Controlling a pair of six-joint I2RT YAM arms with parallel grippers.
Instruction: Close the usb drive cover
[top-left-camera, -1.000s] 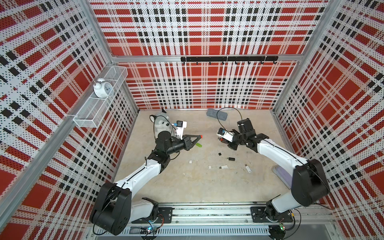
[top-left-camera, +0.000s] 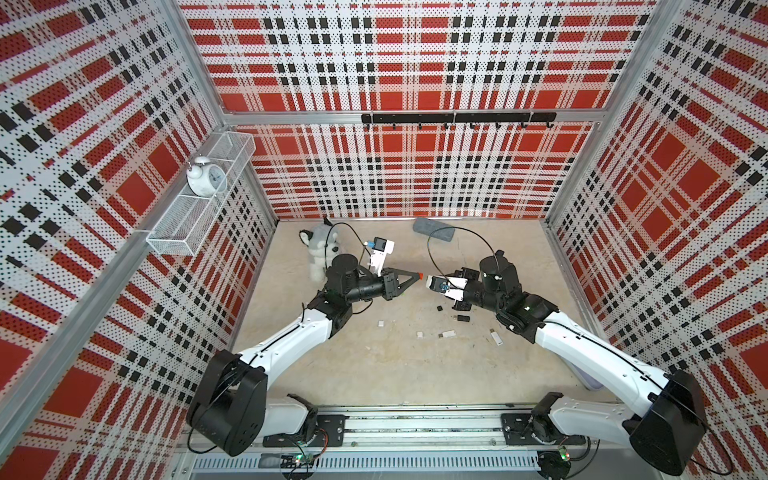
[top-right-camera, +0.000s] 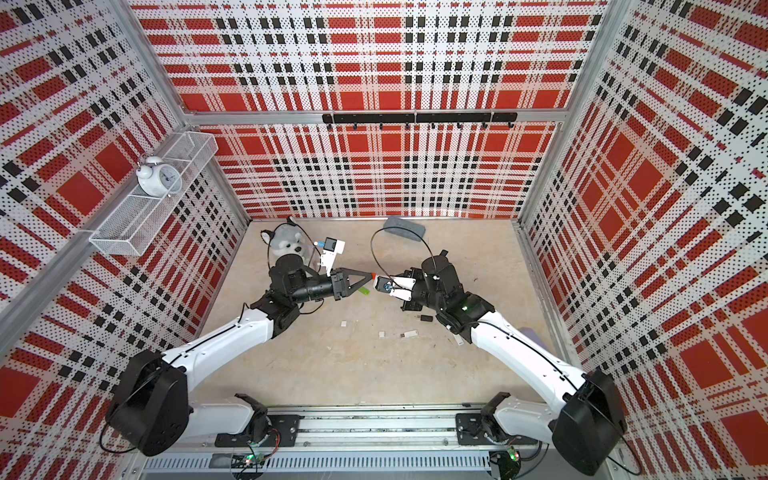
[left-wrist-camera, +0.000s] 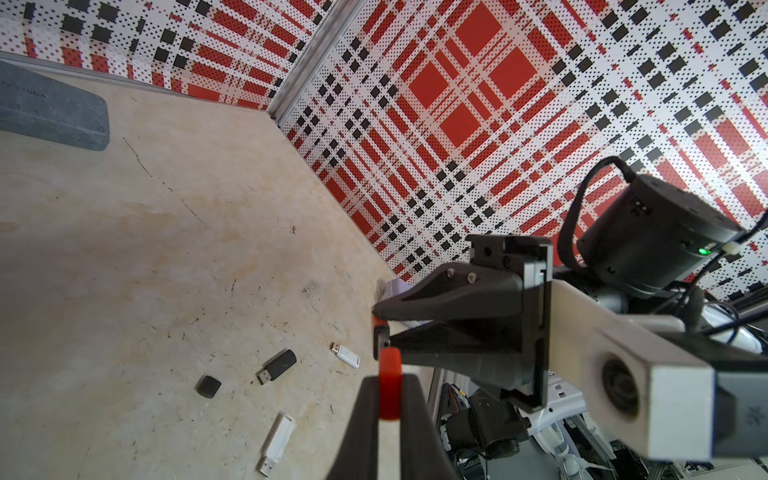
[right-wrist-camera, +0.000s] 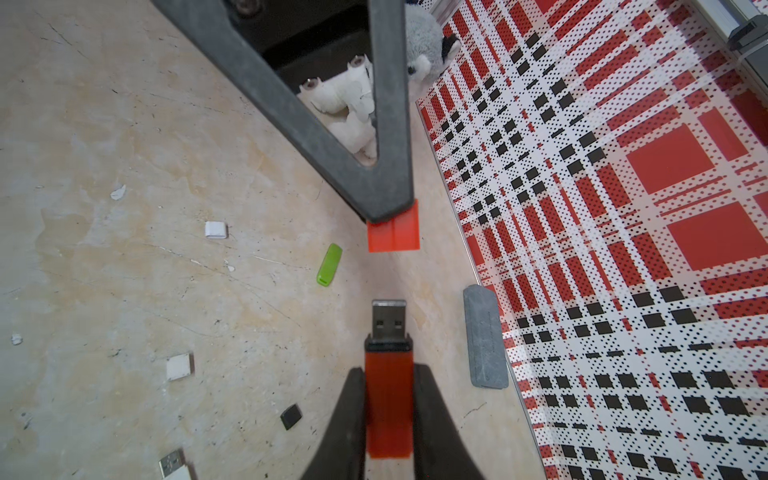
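A dark usb drive (right-wrist-camera: 389, 345) is held in my right gripper, which is shut on it. Its bare metal plug (right-wrist-camera: 389, 317) points at the left gripper's tips. My left gripper is shut just beyond the plug, with a small gap between them; no cover shows between its orange fingertips. From the left wrist view, my left gripper partly hides the right gripper's tips and the drive. Loose on the table are a small black cap (right-wrist-camera: 291, 416), white caps (right-wrist-camera: 178, 366) and a green piece (right-wrist-camera: 329, 265).
A black drive (left-wrist-camera: 277, 366) and white drives (left-wrist-camera: 277, 441) lie on the table under the arms. A grey case (top-left-camera: 433, 229) is at the back, a plush toy (top-left-camera: 318, 246) back left. The front table area is mostly clear.
Both arms have come together: the left gripper moved right and the right gripper slightly left and down.
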